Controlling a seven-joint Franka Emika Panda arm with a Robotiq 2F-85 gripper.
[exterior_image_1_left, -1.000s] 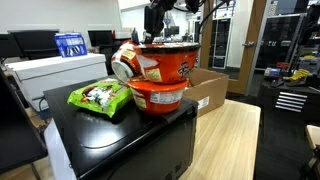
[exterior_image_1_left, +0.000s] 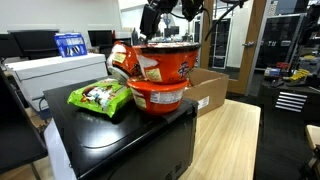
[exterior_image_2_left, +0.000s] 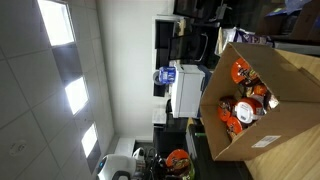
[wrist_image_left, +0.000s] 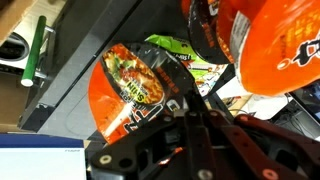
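In exterior view 1, my gripper (exterior_image_1_left: 165, 17) is at the top edge, just over a stack of red bowls. The upper red bowl (exterior_image_1_left: 168, 66) has a dark lid and rests slightly tilted on the lower red bowl (exterior_image_1_left: 157, 97). An orange bowl sits at its left. Seen from the wrist, my gripper's shut fingertips (wrist_image_left: 193, 103) lie at the rim of the orange bowl (wrist_image_left: 128, 85) with a food picture on its black lid. Whether that rim is pinched between them is unclear. A green packet (exterior_image_1_left: 100, 97) lies left of the stack.
The stack stands on a black box (exterior_image_1_left: 110, 137) beside a wooden table (exterior_image_1_left: 228, 140). Behind it is an open cardboard box (exterior_image_1_left: 208, 92); exterior view 2 shows several red-orange containers (exterior_image_2_left: 240, 110) inside the cardboard box. The table's front part is clear.
My gripper has shifted slightly left and upward in the view. The upper bowl has stayed in place, and the orange bowl beside it has turned. The lower bowl and packet stay put.
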